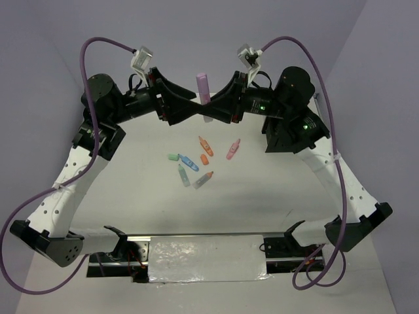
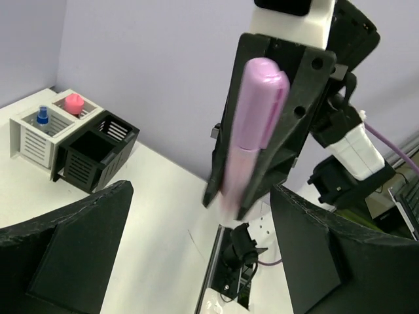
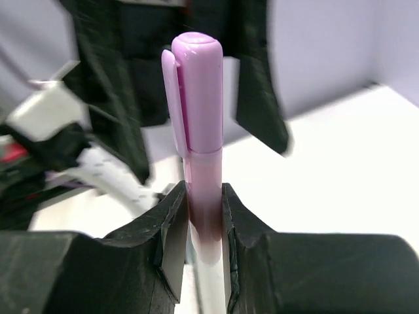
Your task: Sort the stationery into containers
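A pink-capped marker (image 1: 202, 87) stands upright high above the table, between the two grippers. My right gripper is closed around its translucent lower body, as the right wrist view shows. My left gripper is open, facing the marker (image 2: 257, 108), with nothing between its fingers. In the left wrist view a white container (image 2: 33, 147) holds a blue-capped item (image 2: 42, 118) and a pink item (image 2: 74, 104), beside a black container (image 2: 82, 170). From above, the containers at the back right are mostly hidden by my right arm.
Loose items lie mid-table: an orange marker (image 1: 205, 146), pink marker (image 1: 233, 149), blue marker (image 1: 188, 163), green piece (image 1: 173, 157), orange piece (image 1: 204, 159) and two pale ones below. The table's front part is clear.
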